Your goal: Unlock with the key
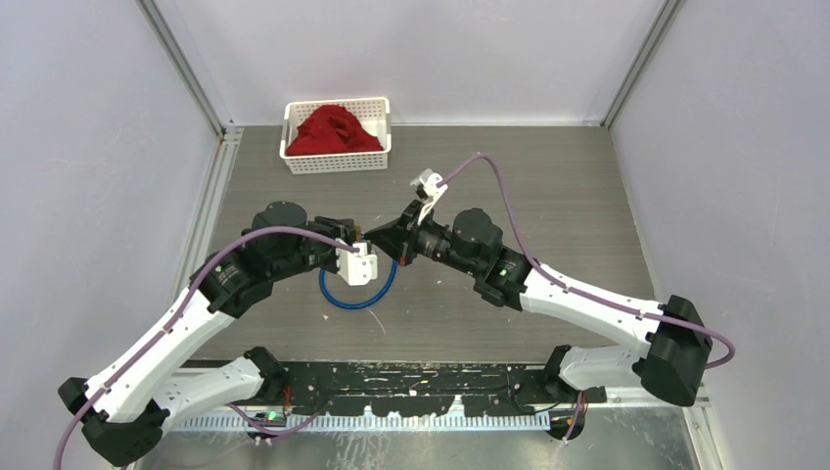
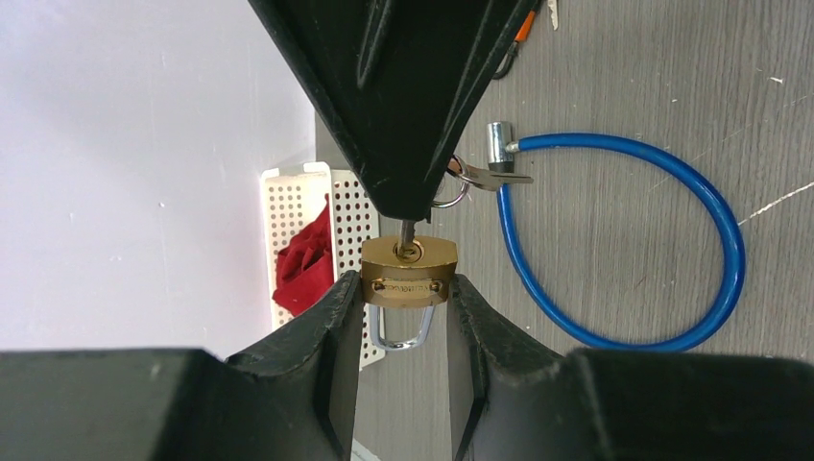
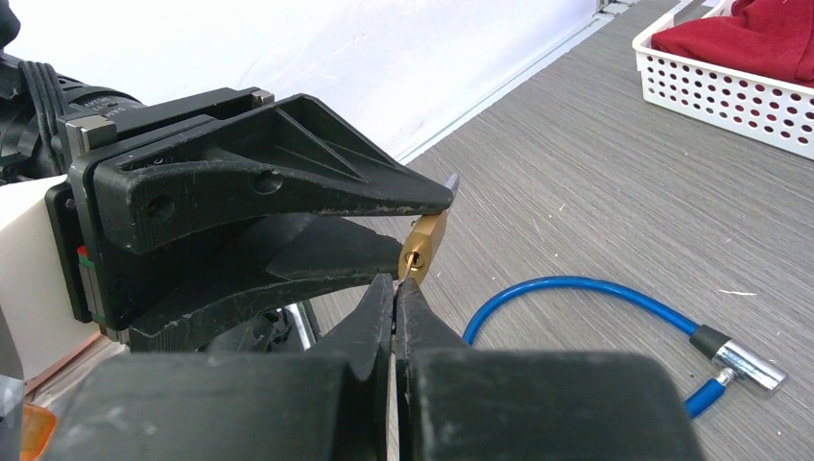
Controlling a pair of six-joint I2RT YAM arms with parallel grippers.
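A brass padlock (image 2: 409, 279) is clamped between the fingertips of my left gripper, its steel shackle (image 2: 403, 343) pointing away. In the right wrist view the padlock (image 3: 428, 240) turns its keyhole face toward my right gripper. That gripper is shut on a key (image 2: 407, 231), whose blade reaches the keyhole; how deep it sits cannot be told. A ring with a second key (image 2: 491, 178) hangs beside the right fingers (image 2: 394, 144). From the top, my left gripper (image 1: 358, 233) and right gripper (image 1: 370, 236) meet tip to tip.
A blue cable loop with a metal end (image 2: 500, 144) lies on the table below the grippers. Toward the back stands a white basket (image 1: 339, 164) holding red cloth (image 1: 335, 131). The table's right side (image 1: 568, 196) is free of objects.
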